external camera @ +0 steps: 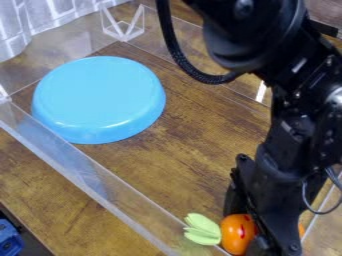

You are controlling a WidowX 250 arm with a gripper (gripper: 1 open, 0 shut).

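An orange object with pale green leafy top point(202, 229), looking like a toy carrot, lies at the bottom centre-right against the clear wall. The black gripper point(255, 221) is down around its orange body point(238, 234); whether the fingers are shut on it I cannot tell, as they are mostly hidden.
A light blue round plate or lid point(98, 98) lies upside down or flat on the wooden floor point(167, 150) at upper left. Clear plastic walls point(100, 180) border the area. A blue object point(8, 238) sits outside at lower left.
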